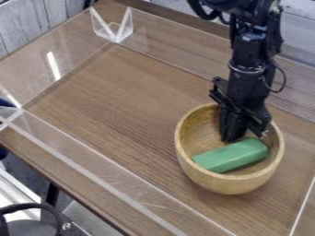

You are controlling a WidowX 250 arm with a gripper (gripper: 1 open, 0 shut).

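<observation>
A wooden bowl (197,174) stands on the right part of the wooden table, with a green cylindrical object (229,157) lying inside it. My black gripper (231,131) reaches down from the top into the back of the bowl, just behind the green object. Its fingertips are dark and partly hidden, so whether it is open or shut is hard to see.
The table (99,111) is clear across its left and middle. A small white translucent piece (113,28) sits at the back left. Dark cables and parts lie beyond the table's lower-left edge.
</observation>
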